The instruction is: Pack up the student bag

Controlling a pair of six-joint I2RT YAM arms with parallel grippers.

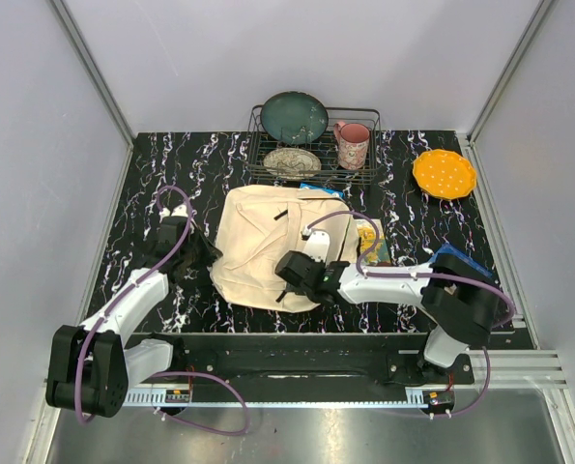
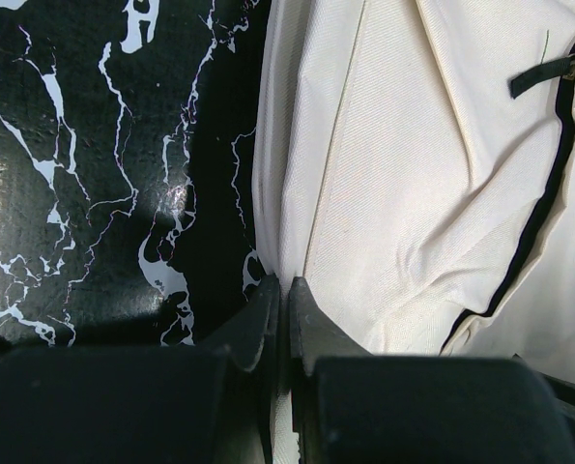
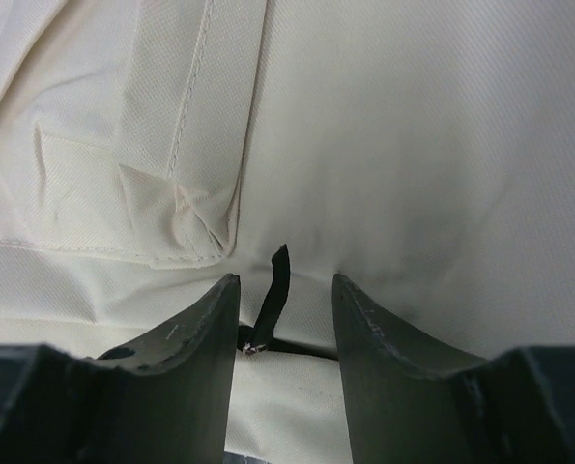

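Note:
A cream cloth bag (image 1: 253,237) lies flat in the middle of the dark marbled counter. My left gripper is shut on the bag's left edge, the fabric pinched between its fingers. Over the lower part of the bag hovers my right gripper, its fingers apart. A black zipper pull (image 3: 273,298) stands up in the gap between those fingers, not visibly gripped. The zipper line runs behind it. Another black pull tab (image 2: 541,75) with a dark zipper shows in the left wrist view.
A wire rack (image 1: 364,172) holding a green plate (image 1: 294,118) and a pink mug (image 1: 352,145) stands behind the bag. Snack packets (image 1: 372,238) lie right of it, a blue packet (image 1: 466,256) partly behind the right arm. An orange plate (image 1: 444,174) sits at back right.

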